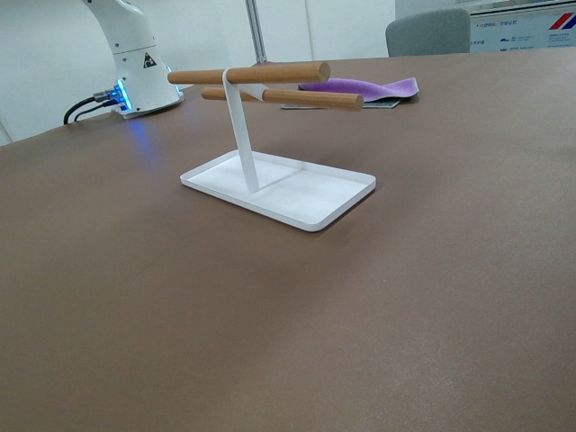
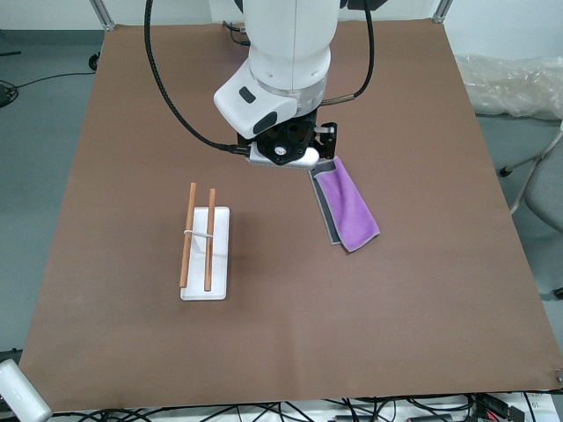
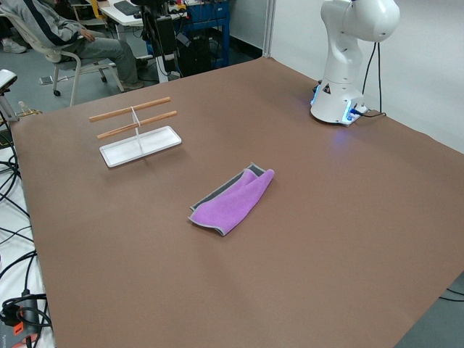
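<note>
A white rack (image 2: 217, 251) with two wooden rods stands on the brown table; in the top view its white tray (image 1: 306, 193) and rods (image 1: 270, 74) show side-on, and it appears also in the right view (image 3: 152, 141). A purple cloth with grey backing (image 2: 347, 207) lies folded to its right in the left view, also seen in the right view (image 3: 232, 199). The arm's black gripper (image 2: 295, 141) hangs at the top centre of the left view, above the table near the cloth's far end; its fingers are hidden, so its state cannot be told.
The brown table (image 2: 396, 308) is otherwise clear. Cables run beyond its near edge in the left view. A grey chair (image 2: 550, 185) stands beside it, and a seated person (image 3: 87, 51) is visible beyond the table in the right view.
</note>
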